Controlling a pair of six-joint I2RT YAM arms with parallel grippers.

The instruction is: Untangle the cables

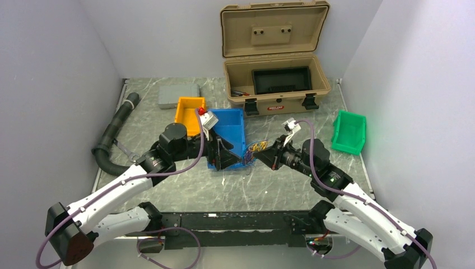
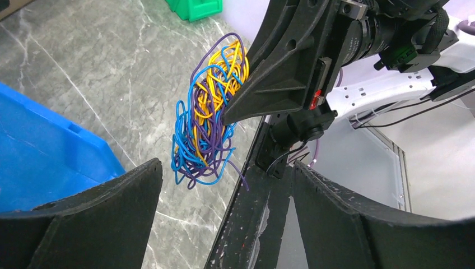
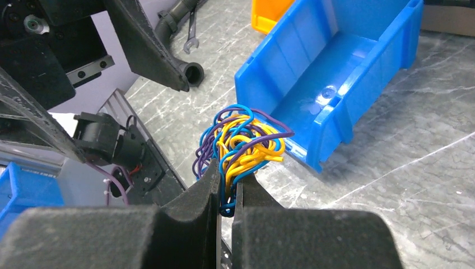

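A tangled bundle of blue, yellow and purple cables hangs from my right gripper, whose fingers are shut on one side of it. In the top view the bundle shows between the two arms, above the grey table. My left gripper is open, its fingers wide apart with nothing between them, facing the bundle across a gap. One loose purple end dangles at the bundle's lower right in the left wrist view. Where the strands run inside the tangle cannot be made out.
Close behind the left gripper lies a blue bin, with an orange bin beside it. A green bin stands at the right edge. The open tan toolbox occupies the back. A black hose lies far left. The front table is clear.
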